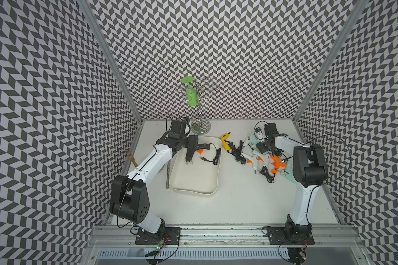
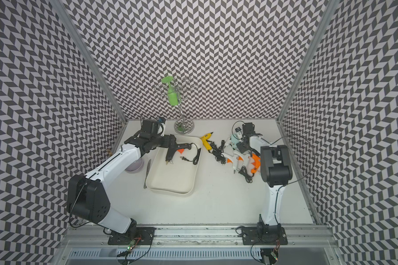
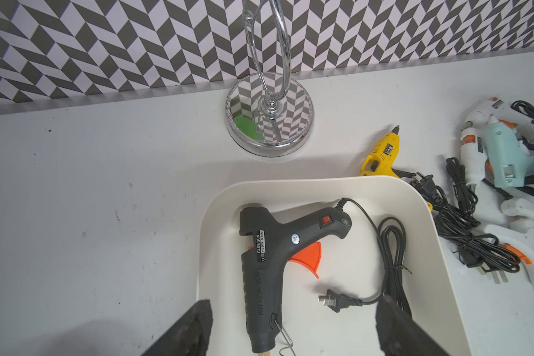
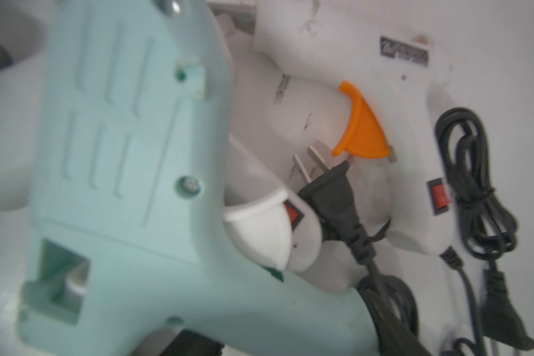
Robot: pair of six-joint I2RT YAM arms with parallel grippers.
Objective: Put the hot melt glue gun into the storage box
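In the left wrist view a black hot melt glue gun (image 3: 264,279) with an orange trigger lies in the cream storage box (image 3: 451,284). Its coiled cord and plug rest beside it in the box. Above the box, my left gripper is open and its fingers (image 3: 190,332) stand well apart, with nothing held. My right gripper is at the glue gun pile on the right. A mint-green glue gun (image 4: 130,148) fills much of the right wrist view, its handle lying across the space at the fingers, which stand apart. Whether they touch it is hidden.
White glue guns (image 4: 350,53) with cords crowd around the mint one. An orange glue gun (image 1: 277,163) lies nearby, and a yellow one (image 3: 382,154) is just outside the box. A chrome rack (image 3: 270,112) stands behind the box. Bare table lies in front of the pile.
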